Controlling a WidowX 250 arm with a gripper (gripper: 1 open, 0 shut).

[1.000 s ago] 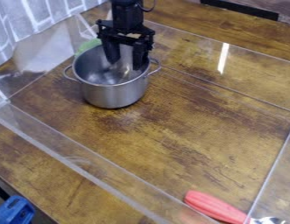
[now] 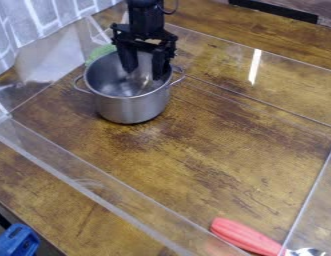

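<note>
A steel pot [image 2: 128, 100] with wire side handles stands on the wooden surface at the upper left. The black gripper [image 2: 144, 48] is over and partly inside the pot's mouth. Its fingertips are dark and hard to make out, so whether it is open or holds anything is unclear. A green object [image 2: 98, 52] sits behind the pot at the left, partly hidden.
A red-handled utensil [image 2: 245, 235] lies at the bottom right. A blue object [image 2: 13, 240] is at the lower left corner. Clear plastic walls edge the wooden board [image 2: 221, 150], whose middle and right are bare.
</note>
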